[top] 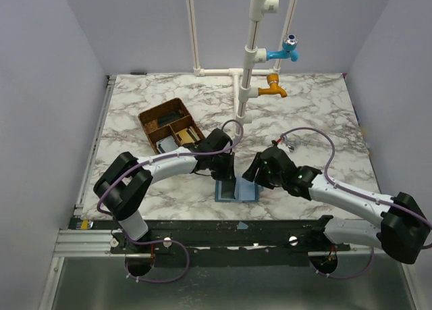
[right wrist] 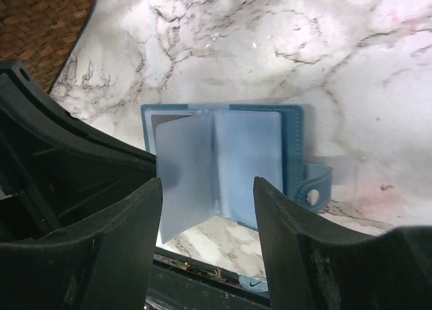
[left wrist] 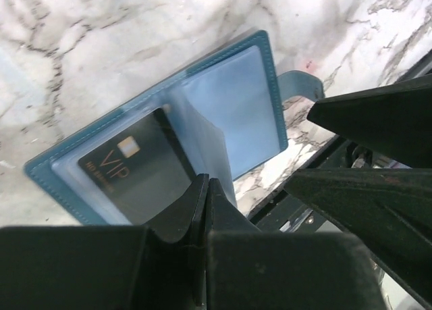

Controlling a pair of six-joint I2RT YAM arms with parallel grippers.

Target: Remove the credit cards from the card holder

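Observation:
The blue card holder (right wrist: 290, 141) lies flat on the marble table near the front edge, its strap at one end. A black VIP card (left wrist: 128, 175) shows in one side; a clear sleeve (right wrist: 182, 168) stands partly lifted beside a flat clear pocket (right wrist: 246, 155). My left gripper is shut over the holder, at that raised sleeve; whether it pinches the sleeve is hard to tell. My right gripper is open above the holder, its fingertips apart either side of the sleeve and pocket.
A wicker organiser (top: 158, 114) stands at the back left. White pipes with a blue tap (top: 280, 53) and an orange tap (top: 270, 90) rise at the back. The table is clear at the front left.

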